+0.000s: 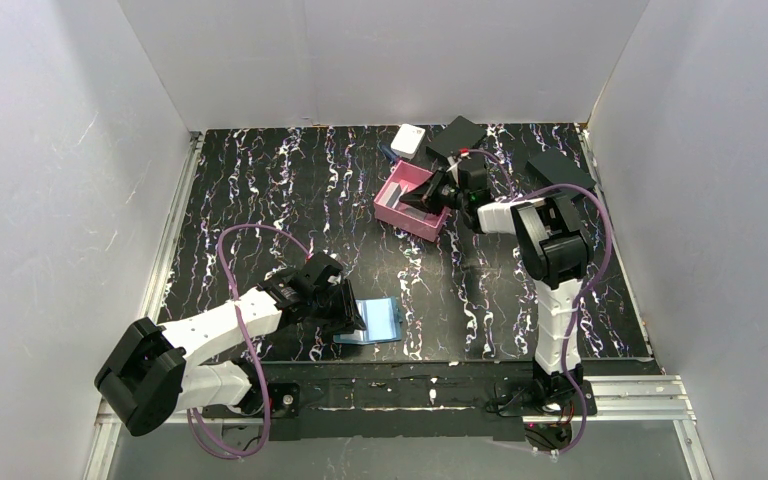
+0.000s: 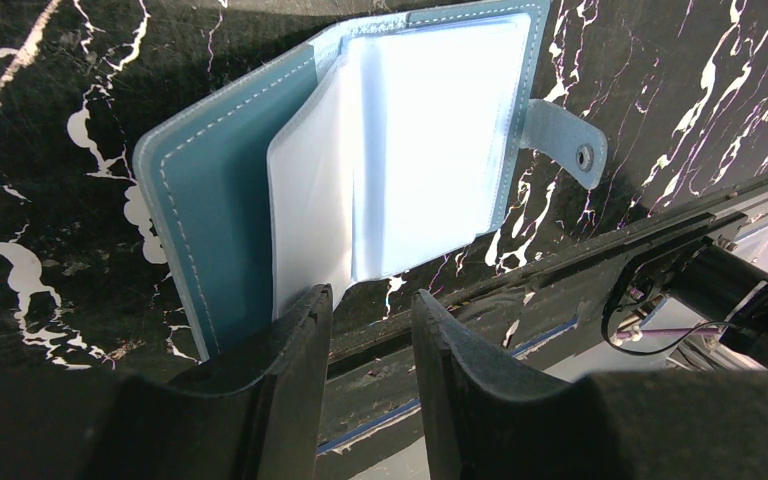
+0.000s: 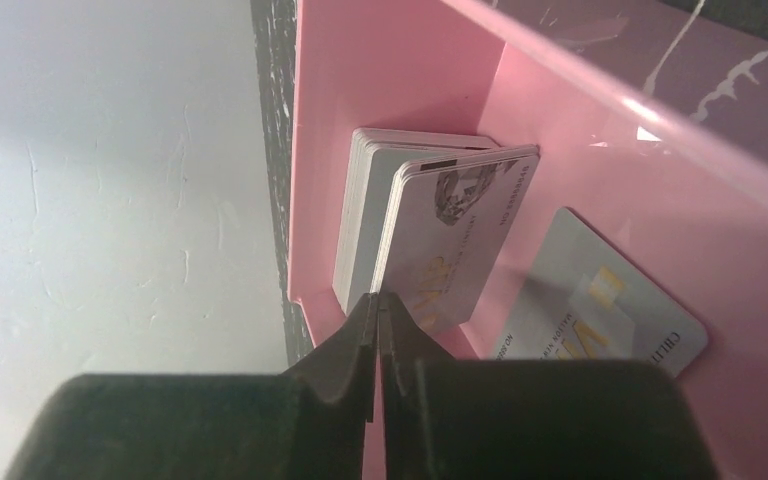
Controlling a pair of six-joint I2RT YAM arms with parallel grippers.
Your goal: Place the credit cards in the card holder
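Note:
A stack of silver cards (image 3: 460,235) leans at one end of the pink box (image 1: 406,222), its front cards tilted apart from those behind. A single grey card (image 3: 600,305) lies flat on the box floor beside it. My right gripper is shut with nothing between its fingers; its tips meet at the left edge of the front cards. The blue card holder (image 2: 225,190) lies spread on the table with clear sleeves (image 2: 435,140). My left gripper stands open at its lower edge, one finger close against the raised clear sleeve; contact cannot be told.
Behind the pink box are a white box (image 1: 408,140) and a black flat case (image 1: 456,138). Another dark case (image 1: 560,170) lies at the far right. Bare marble table (image 1: 280,180) stretches left of the pink box.

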